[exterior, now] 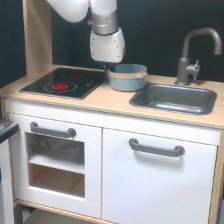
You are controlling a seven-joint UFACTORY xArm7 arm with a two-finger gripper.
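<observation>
A blue-grey pot (127, 83) stands on the wooden counter between the black stovetop and the sink. Down from the top left comes my white arm, with its small dark gripper (107, 68) at the pot's left rim. The fingers are too small and dark here to show whether they are apart or closed, or whether they grip the rim. The inside of the pot is mostly out of sight.
Left of the pot lies the black stovetop (65, 83) with red-ringed burners, bare. A steel sink (175, 97) with a tall faucet (187, 55) is at the right. Below are an open-fronted oven (57, 165) and a white cupboard door (158, 185).
</observation>
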